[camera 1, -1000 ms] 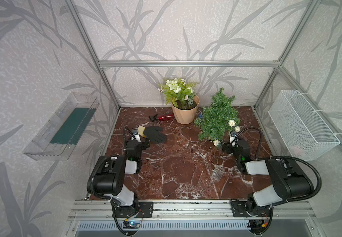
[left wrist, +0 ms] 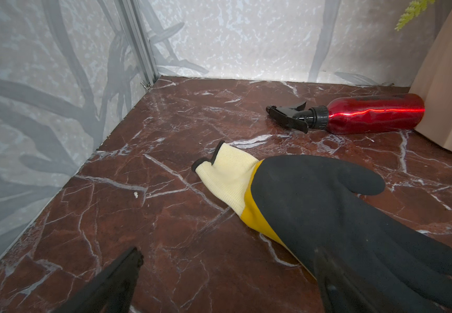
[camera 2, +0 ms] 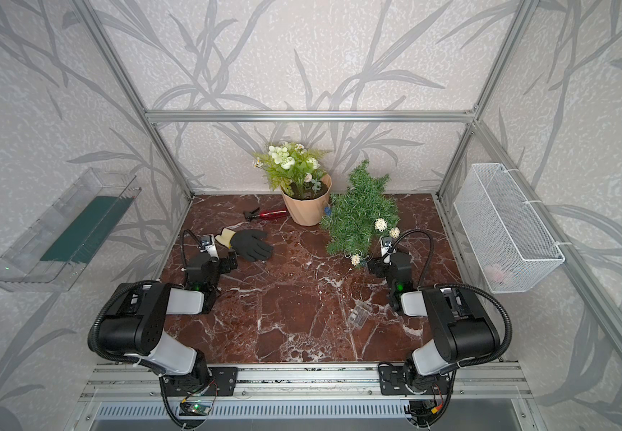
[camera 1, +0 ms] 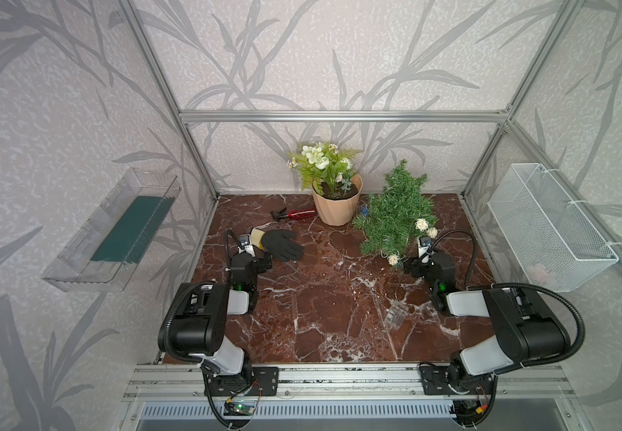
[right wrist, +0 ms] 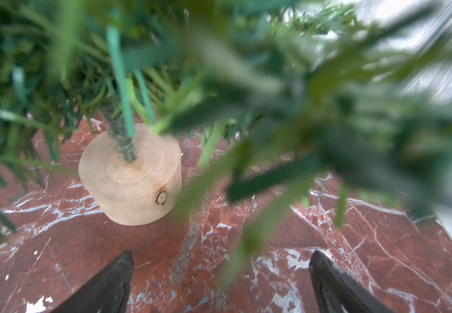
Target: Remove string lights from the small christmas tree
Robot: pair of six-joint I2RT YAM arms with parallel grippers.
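A small green Christmas tree (camera 1: 397, 208) stands at the right of the table on a round wooden base (right wrist: 131, 193), with pale lattice balls (camera 2: 380, 224) of the string lights in its lower branches. A clear plastic piece (camera 2: 359, 313), perhaps the lights' battery box, lies in front of it. My right gripper is open just under the front branches, with nothing between its fingers. My left gripper is open near a black and yellow glove (left wrist: 309, 208), also empty.
A flower pot (camera 1: 336, 208) stands at the back, with a red spray bottle (left wrist: 372, 114) lying beside it. A clear bin (camera 1: 116, 237) hangs on the left wall, a white mesh basket (camera 1: 551, 230) on the right. The front middle of the table is clear.
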